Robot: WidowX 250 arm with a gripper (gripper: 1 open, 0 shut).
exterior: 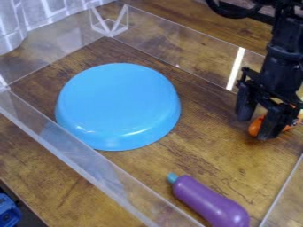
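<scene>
My black gripper (pixel 263 115) is low at the right side of the wooden table, its fingers around a small orange object (pixel 260 131), which is partly hidden by them. Whether the fingers are closed on it is unclear. A blue bowl (pixel 116 104), apparently upside down, lies at the centre left. A purple object shaped like an eggplant (pixel 210 200) lies near the front.
Clear plastic walls border the table (pixel 142 182) along the back, the front left and the right. Bare wood lies between the bowl, the purple object and my gripper. A blue item (pixel 7 213) is at the lower left corner, outside the wall.
</scene>
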